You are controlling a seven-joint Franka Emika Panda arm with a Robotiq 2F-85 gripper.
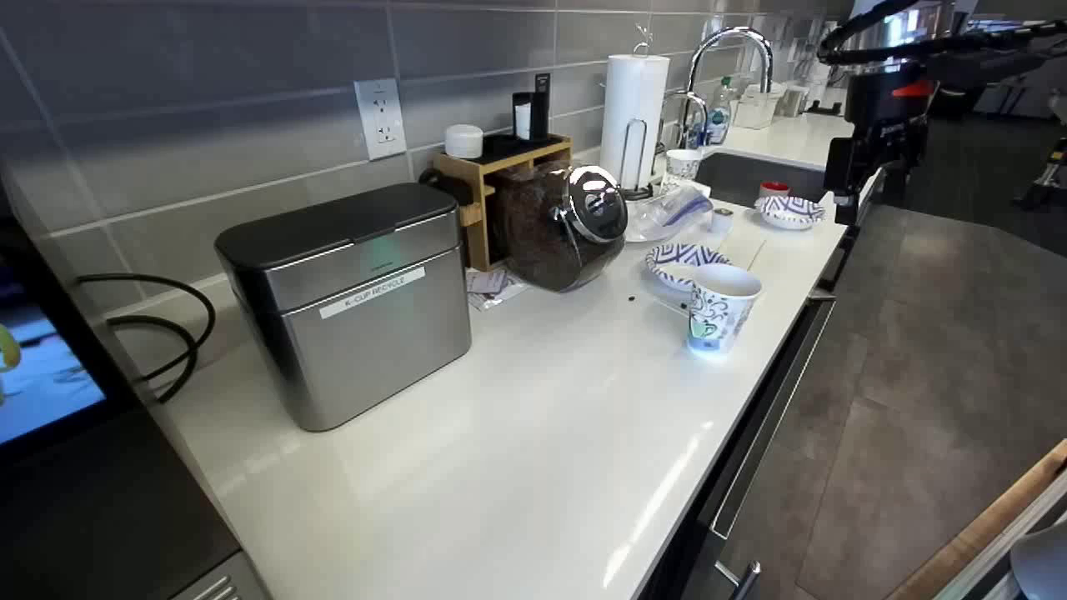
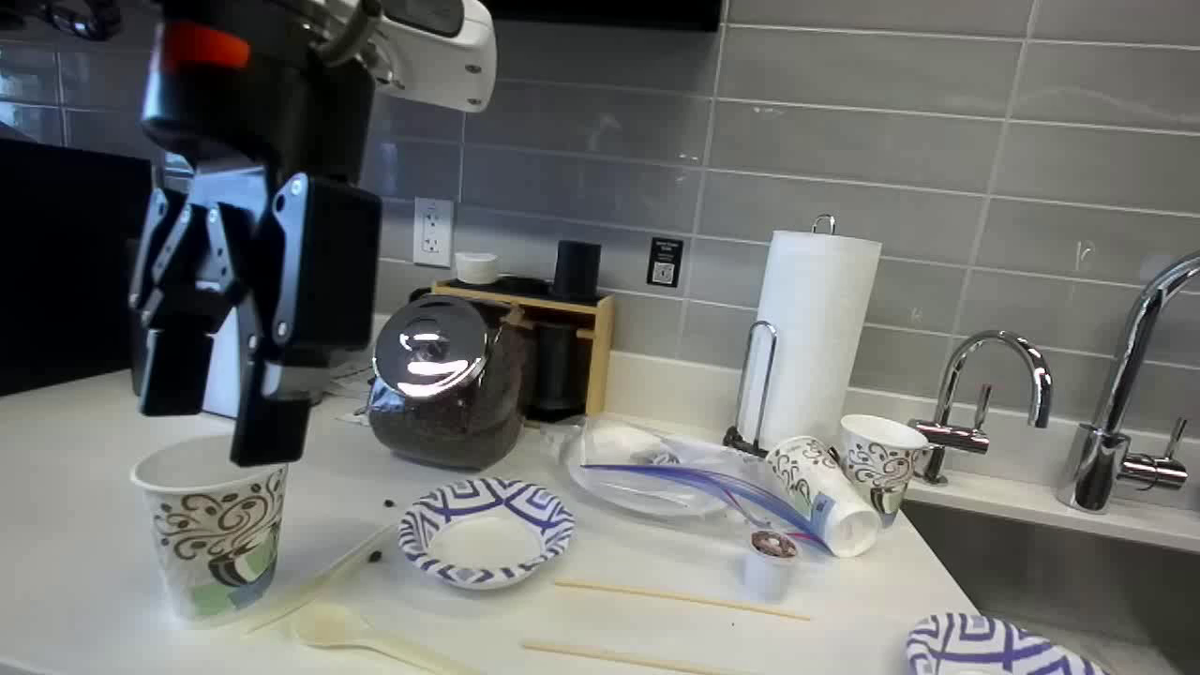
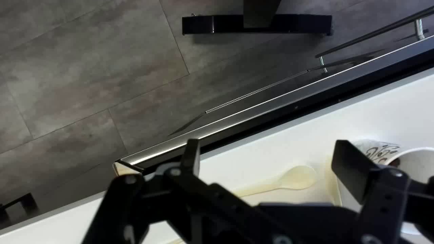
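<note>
My gripper [image 2: 221, 399] hangs over the counter near its front edge, open, fingers pointing down and nothing between them. In the wrist view the fingers of the gripper stand wide apart, with bare counter edge and a wooden spoon [image 3: 299, 177] below. Upright on the counter is a patterned paper cup [image 2: 219, 540]; in the wrist view the cup [image 3: 419, 164] lies to the right, partly behind one finger, with something dark inside. Behind it sits a blue-and-white paper bowl [image 2: 486, 540]. Another such bowl [image 1: 790, 212] is near the sink.
Thin wooden sticks [image 2: 681, 600] lie near a small cup [image 2: 771, 562]. A plastic bag [image 2: 658, 467], a tipped cup [image 2: 827, 501], another cup [image 2: 883, 456] and a paper towel roll [image 2: 816, 326] stand behind. The counter before the steel bin [image 1: 370, 330] is clear.
</note>
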